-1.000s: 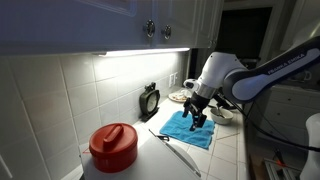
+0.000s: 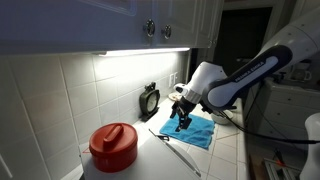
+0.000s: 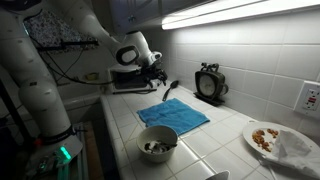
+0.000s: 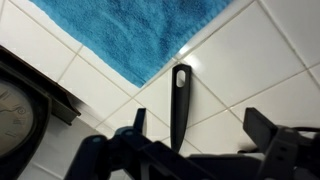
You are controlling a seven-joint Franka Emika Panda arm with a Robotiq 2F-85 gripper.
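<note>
My gripper is open, with nothing between its fingers. Below it in the wrist view, a black utensil handle (image 4: 180, 100) with a hanging hole lies on the white tiles; its other end is hidden by the gripper. The same dark utensil (image 3: 172, 88) shows near the wall in exterior view 2, with the gripper (image 3: 158, 78) to its left. A blue towel (image 4: 135, 30) is spread beside the handle, flat on the counter.
A dark clock (image 3: 209, 84) stands against the wall. One red lidded pot (image 2: 114, 148) sits left of the arm. Farther along the counter are a bowl (image 3: 158, 148) with things in it and a plate (image 3: 258, 140) of small food pieces.
Over the last second the arm has shifted left in exterior view 1, carrying the gripper away from the bowl side, toward the pot side. The towel and pot have stayed put.
</note>
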